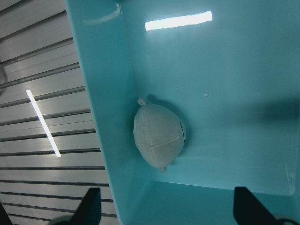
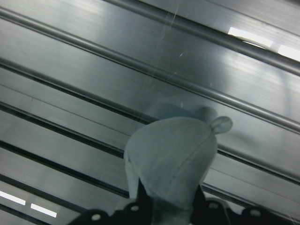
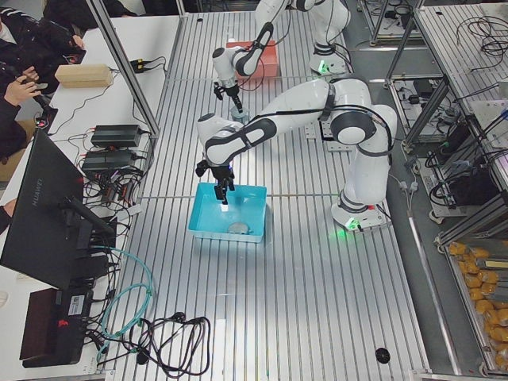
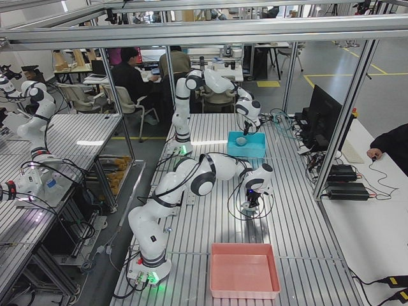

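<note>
A cyan bin [image 3: 208,234] holds a small grey-white plush toy [image 1: 157,133], lying near one wall in the left wrist view. My left gripper [image 3: 222,187] is over the bin, its fingers standing wide open at the bottom of the left wrist view, nothing between them. A second pale plush toy [image 2: 171,159] with a small nub fills the lower middle of the right wrist view, between the fingers of my right gripper, which look shut on it low over the metal table.
A salmon-pink bin [image 4: 244,287] stands empty on the slatted table beside the right arm. A monitor [image 3: 40,206], power boxes and cables line one side. The slatted table around the bins is mostly clear.
</note>
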